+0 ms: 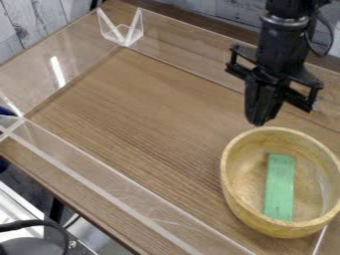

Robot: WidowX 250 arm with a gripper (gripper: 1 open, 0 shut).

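Note:
My gripper hangs from the dark arm at the upper right, its black fingertips pointing down over the wooden table, just above and behind the round tan bowl. The fingers look close together, with nothing visible held. Inside the bowl lies a green rectangular block, lengthwise toward the front.
The wooden table is mostly bare to the left. A small clear object stands at the back left. Black cables lie at the lower left corner.

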